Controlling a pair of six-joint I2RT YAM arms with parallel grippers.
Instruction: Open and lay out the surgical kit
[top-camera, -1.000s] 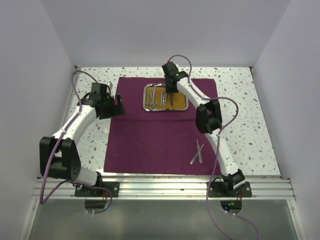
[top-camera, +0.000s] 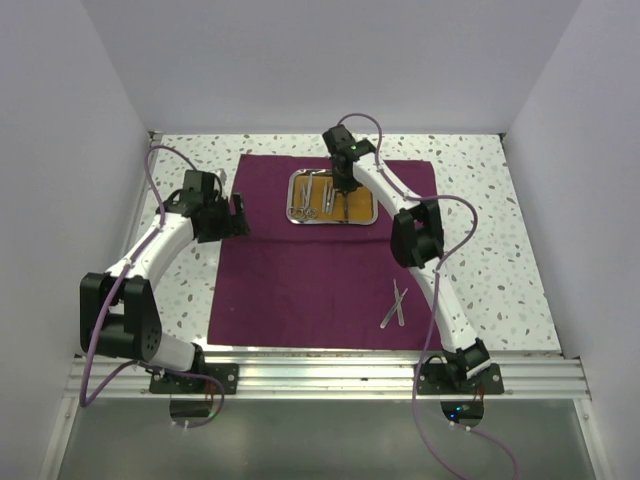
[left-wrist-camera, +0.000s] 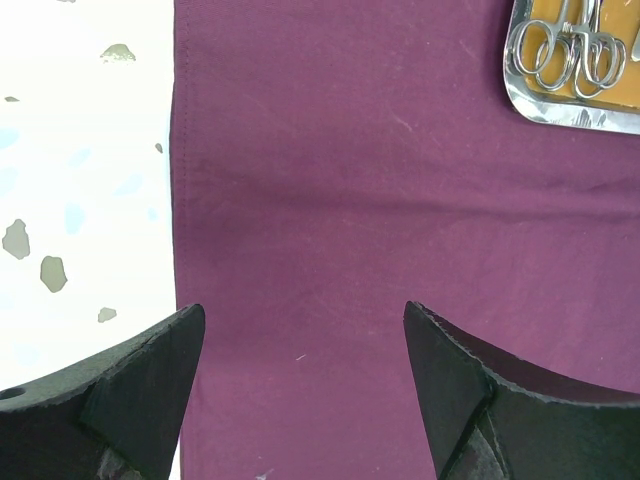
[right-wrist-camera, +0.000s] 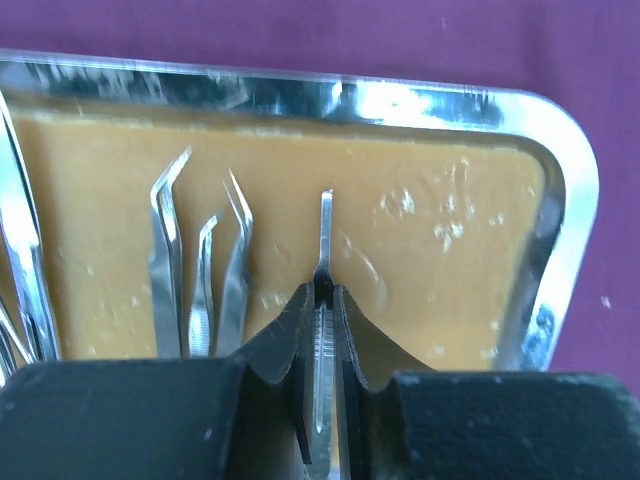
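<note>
The metal tray with a tan lining lies on the maroon cloth towards the back. In the right wrist view, a slim silver instrument points away from me in the tray's right part. My right gripper straddles it with fingertips close on both sides; whether they clamp it is unclear. Left of it lie several tweezers. Scissor-like instruments with ring handles occupy the tray's left end. My left gripper stands open and empty over the cloth's left edge.
Two slim instruments lie crossed on the cloth at front right. The cloth's front left and middle are bare. Speckled table surface is free at the right side.
My right gripper has moved slightly right and towards the front. The tray and the slim instrument have shifted slightly the same way. My left arm has hardly moved.
</note>
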